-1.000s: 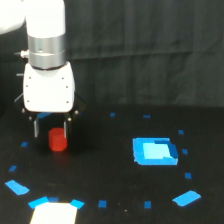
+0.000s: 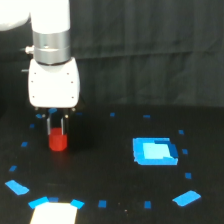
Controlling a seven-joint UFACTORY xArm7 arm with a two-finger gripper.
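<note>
A white robot arm comes down from the upper left, its gripper [image 2: 57, 124] at the red object [image 2: 58, 142] on the black table. The dark fingers stand closer together over the object's top; whether they touch or grip it is hard to tell. To the right lies a light blue square [image 2: 167, 143] with a paler square inside it.
Small blue tape marks [image 2: 186, 198] are spread over the black table [image 2: 120, 180]. A pale item [image 2: 54, 213] sits at the front left edge. The middle of the table is clear. A dark curtain [image 2: 150, 50] hangs behind.
The gripper's fingers have moved closer together around the top of the red object, and the gripper has shifted slightly. The other things are unchanged.
</note>
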